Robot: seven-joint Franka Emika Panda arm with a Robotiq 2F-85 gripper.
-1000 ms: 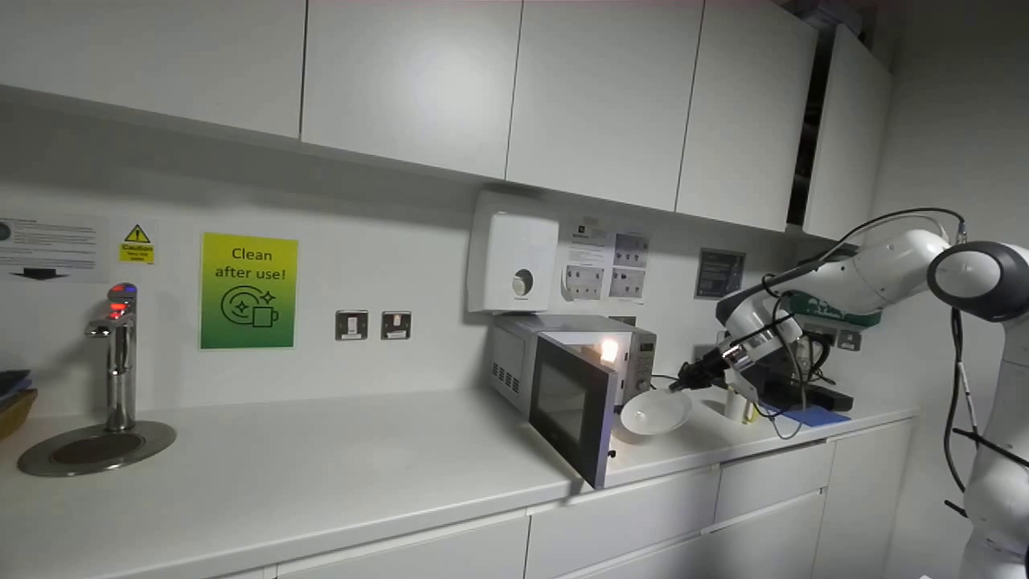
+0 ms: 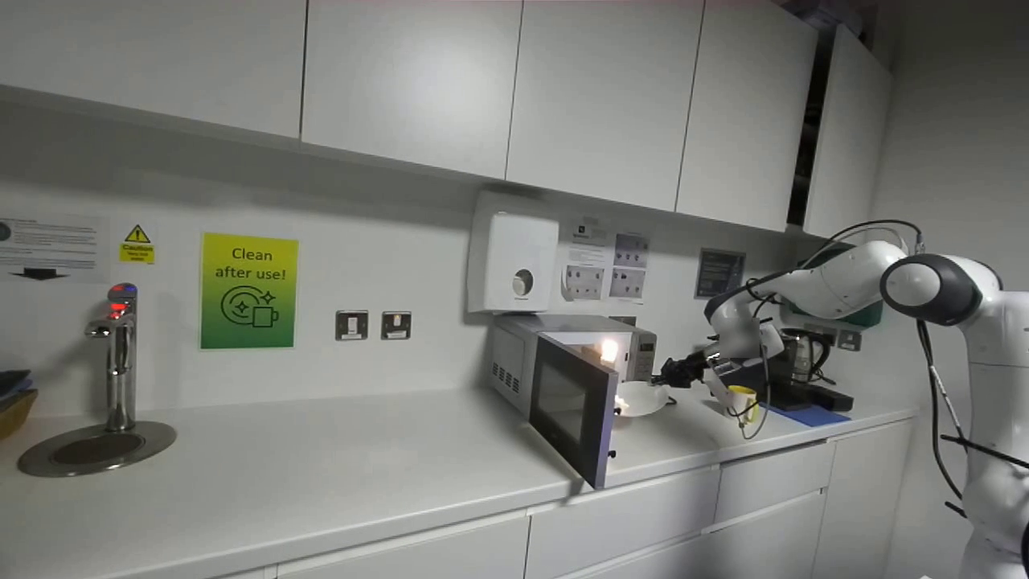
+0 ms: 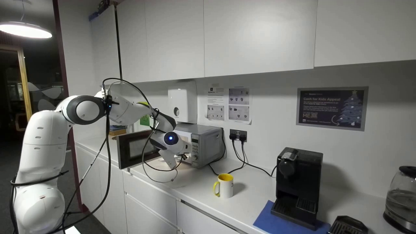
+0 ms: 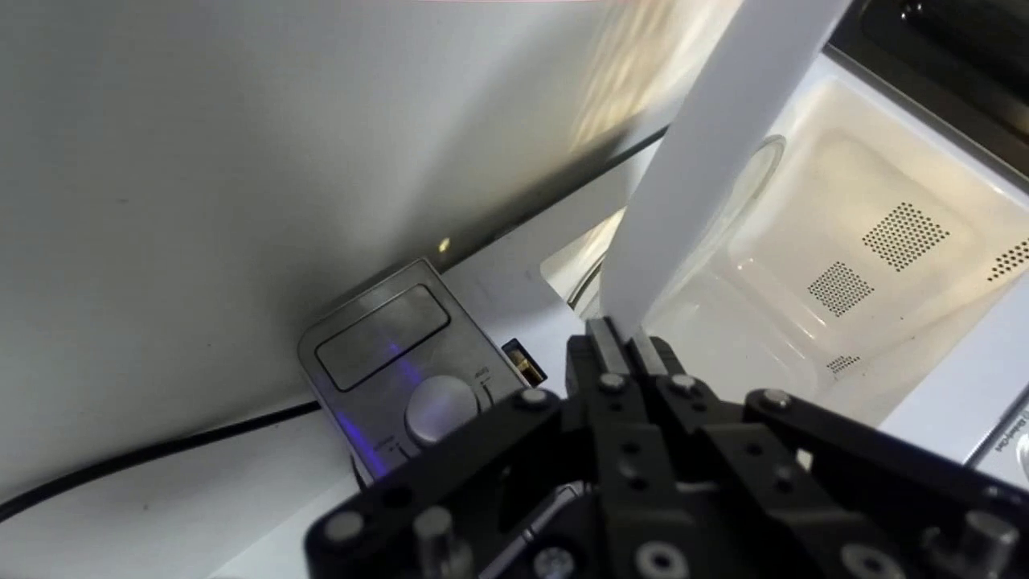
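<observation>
My gripper is shut on the rim of a white dish [image 4: 709, 145]. In the wrist view the dish shows nearly edge-on, its face hidden. The microwave's lit interior [image 4: 830, 222] lies beyond it, and the control panel [image 4: 395, 362] is to the left. From exterior view 1, the white dish [image 2: 641, 400] hangs in front of the microwave [image 2: 516, 355], partly behind its wide-open door [image 2: 569, 410]. The gripper [image 2: 660, 380] reaches it from the right. In exterior view 2 the arm covers the dish and fingers.
A white mug with yellow inside [image 3: 225, 186] stands on the counter near the arm. Further right are a black coffee machine [image 3: 298, 183] on a blue mat and a glass jug [image 3: 401, 201]. The counter [image 2: 386, 463] left of the microwave door is clear.
My gripper has moved left and slightly up towards the microwave, carrying the dish. The dish appears flatter now, and more of it is behind the open door.
</observation>
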